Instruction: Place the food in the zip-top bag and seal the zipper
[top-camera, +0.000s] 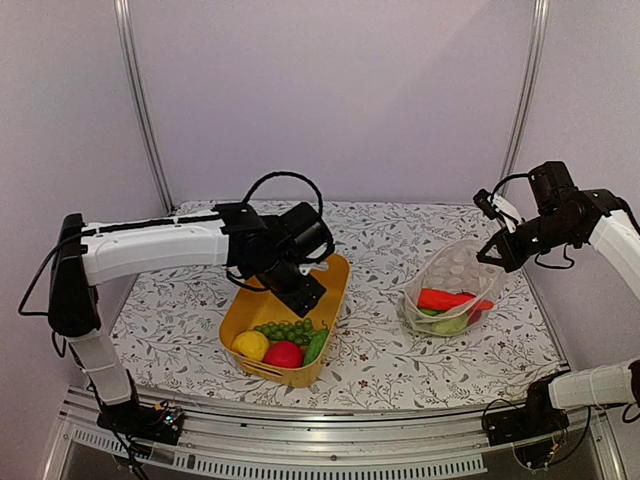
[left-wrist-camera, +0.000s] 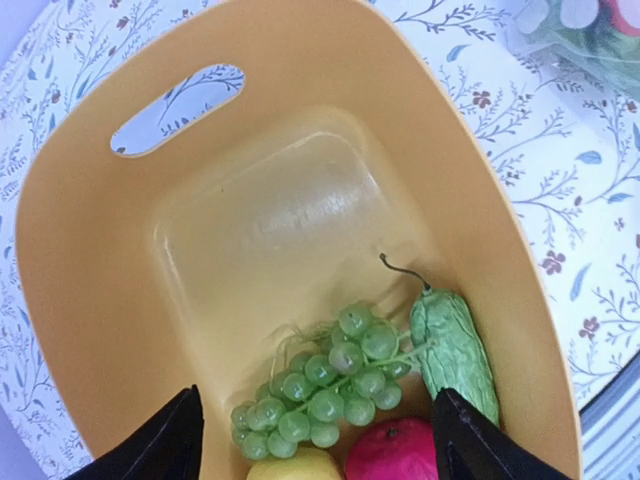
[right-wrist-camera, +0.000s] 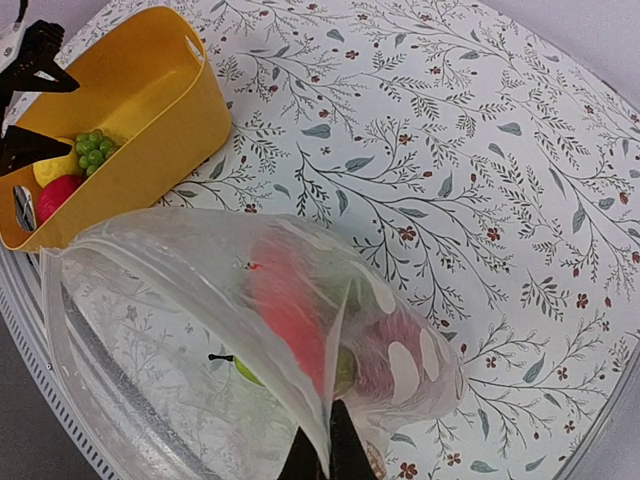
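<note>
My left gripper hangs open and empty over the yellow basket (top-camera: 243, 312), which holds grapes (left-wrist-camera: 320, 380), a green pepper-like vegetable (left-wrist-camera: 455, 360), a red fruit (left-wrist-camera: 390, 455) and a yellow fruit (left-wrist-camera: 290, 470). The clear zip bag (top-camera: 448, 270) stands on the right, with a red long vegetable (top-camera: 445, 299) and green produce inside. My right gripper is shut on the edge of the bag's mouth, holding it up.
The patterned tabletop (top-camera: 370, 370) is clear between basket and bag and along the back. A metal rail runs along the front edge; pale walls enclose the sides and back.
</note>
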